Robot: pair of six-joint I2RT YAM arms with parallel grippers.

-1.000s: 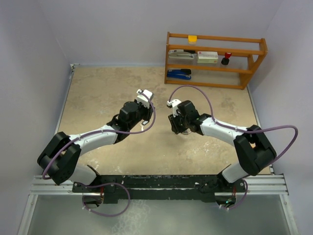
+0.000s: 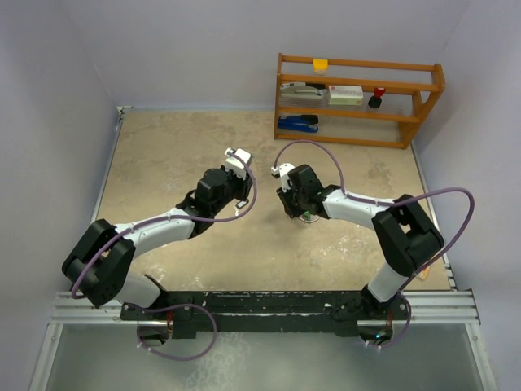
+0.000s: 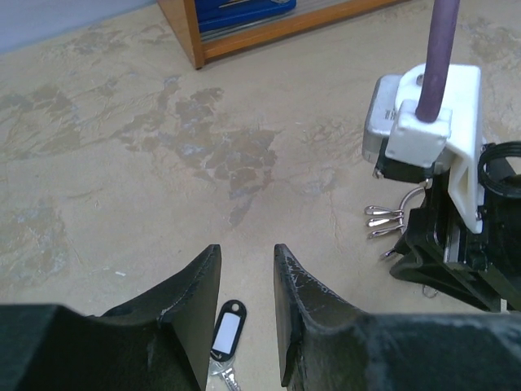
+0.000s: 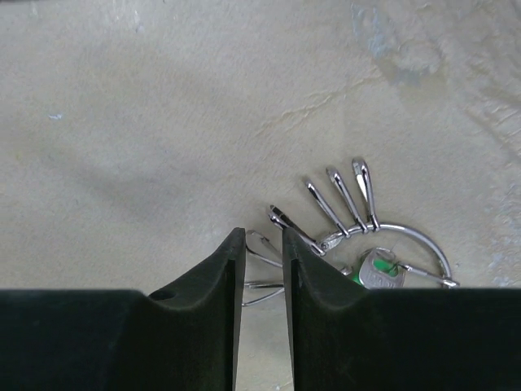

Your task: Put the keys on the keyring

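Observation:
A key with a black tag (image 3: 229,330) lies on the table, seen between and below the fingertips of my left gripper. That gripper is open, with a gap between its fingers and nothing gripped. The key's blade (image 3: 228,376) is partly cut off by the frame's lower edge. My right gripper hangs over the keyring, its fingers slightly apart. The metal keyring (image 4: 419,236) carries several looped clips (image 4: 346,195) fanned outward, and one finger covers part of them. Inside the ring sits a silver and green piece (image 4: 383,269). I cannot tell whether the right fingers touch any clip.
A wooden rack (image 2: 358,81) stands at the back right, with a blue stapler (image 2: 299,123) and a white box (image 2: 345,95) on it. The left and front of the table (image 2: 163,155) are bare but for a small orange thing at the front right. Both grippers are close together near the middle.
My right arm has shifted a little to the left, its elbow also drawing in, and more of the keyring shows beside it. The left arm looks almost still.

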